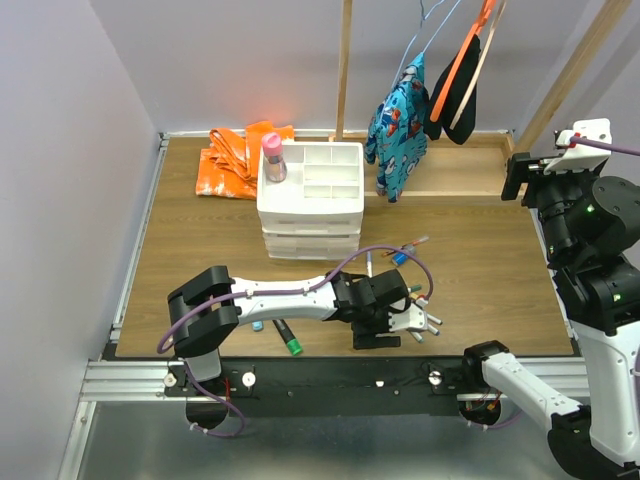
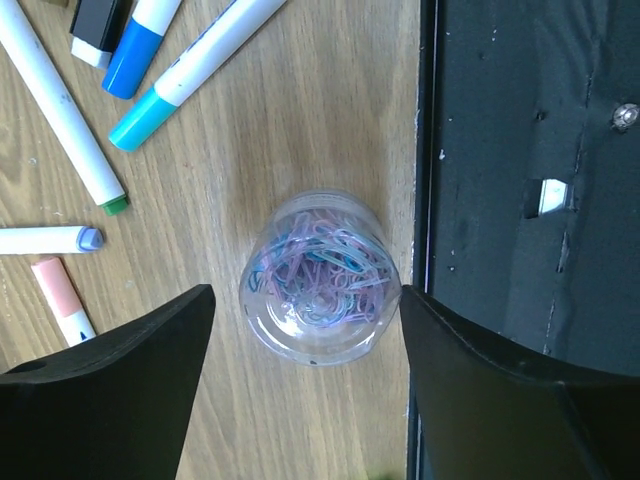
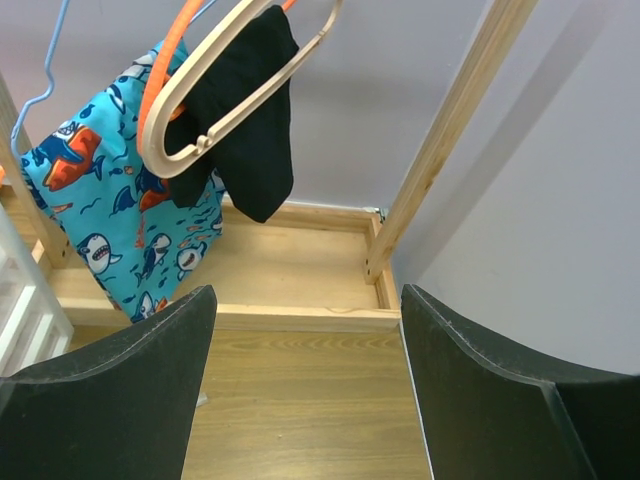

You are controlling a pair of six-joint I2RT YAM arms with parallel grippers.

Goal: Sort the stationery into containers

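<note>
A clear round jar of pastel paper clips (image 2: 320,275) stands on the wooden table in the left wrist view. My left gripper is open above it, the jar showing between its spread fingers; the right finger's tip overlaps the jar's edge, and whether they touch I cannot tell. The top view hides the jar under the left arm. Markers lie to one side, among them a teal-capped marker (image 2: 200,75), a blue-capped marker (image 2: 138,50) and a pink-ended one (image 2: 62,300). A white drawer unit (image 1: 310,190) stands at the back. My right gripper hangs open and empty, high at the right.
A pink-lidded bottle (image 1: 273,160) stands on the drawer unit, with orange cloth (image 1: 235,165) behind left. Shark-print bag (image 1: 400,125) and black pouch (image 1: 455,95) hang at the back. A green-capped black marker (image 1: 288,338) lies near the front edge. The table's right side is clear.
</note>
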